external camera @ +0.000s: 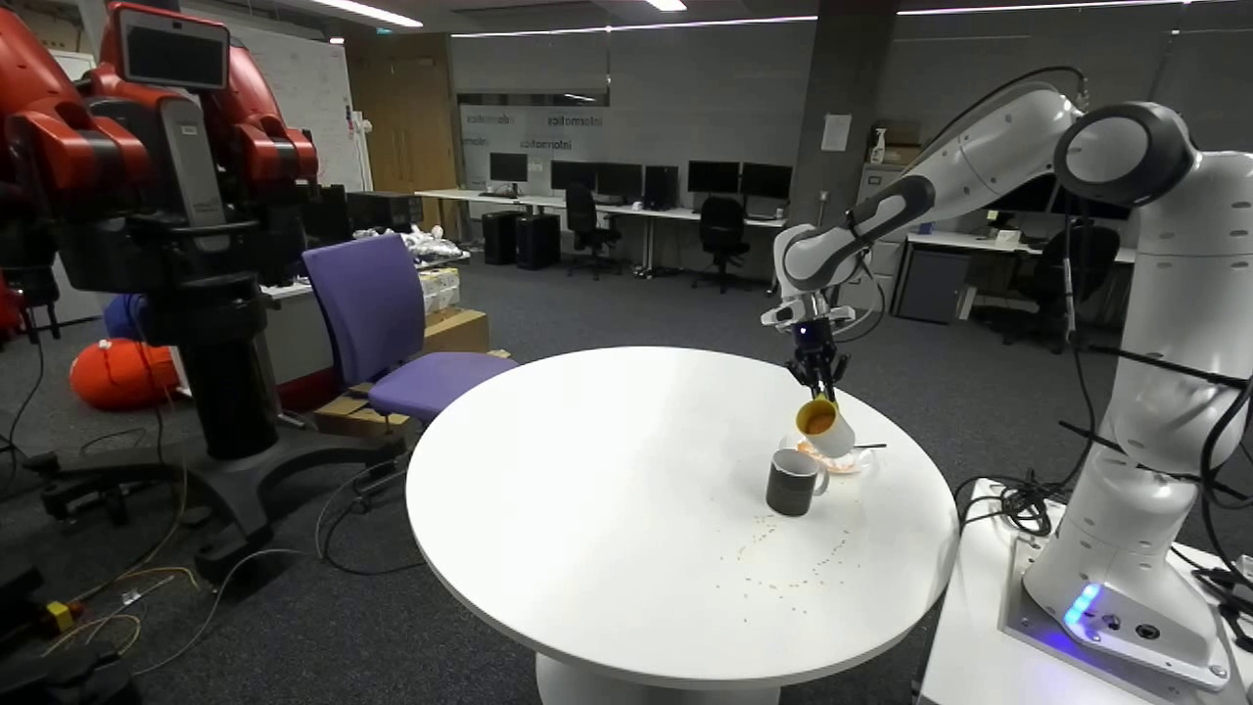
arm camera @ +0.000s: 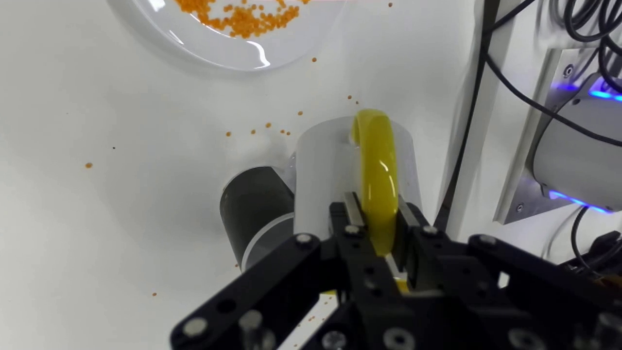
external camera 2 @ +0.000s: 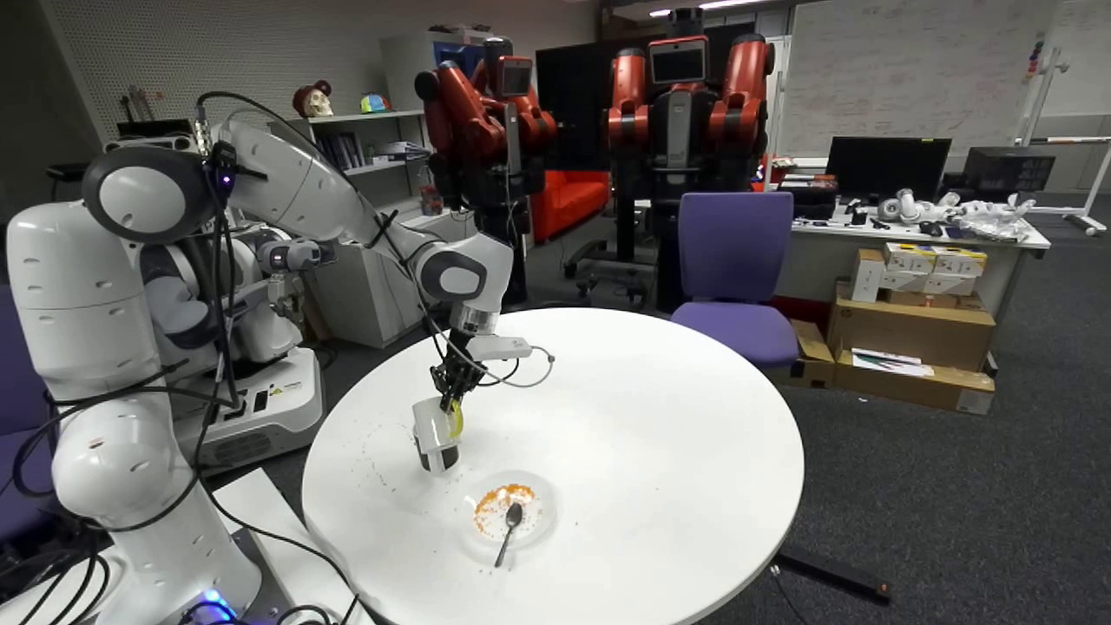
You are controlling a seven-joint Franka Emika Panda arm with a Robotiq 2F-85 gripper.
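My gripper is shut on the yellow handle (arm camera: pixel 379 169) of a white mug (arm camera: pixel 326 169) with a yellow inside. Held above the table, the mug (external camera: pixel 833 436) is tilted, its mouth turned up and to the left in exterior view 1. A dark grey mug (external camera: pixel 792 484) with a white handle stands upright on the table close by; in exterior view 2 the held mug (external camera 2: pixel 430 425) partly covers it. Behind these in exterior view 1 is a clear plate (external camera 2: pixel 541 521) with orange grains (arm camera: pixel 248 22) and a spoon (external camera 2: pixel 509 532) resting on it.
Loose grains (external camera: pixel 802 574) lie scattered on the round white table (external camera: pixel 611 493) around the dark mug. The table's left half is bare. A purple chair (external camera: pixel 388 317) stands at its far left edge, and the arm's base (external camera: pixel 1122 611) is at the right.
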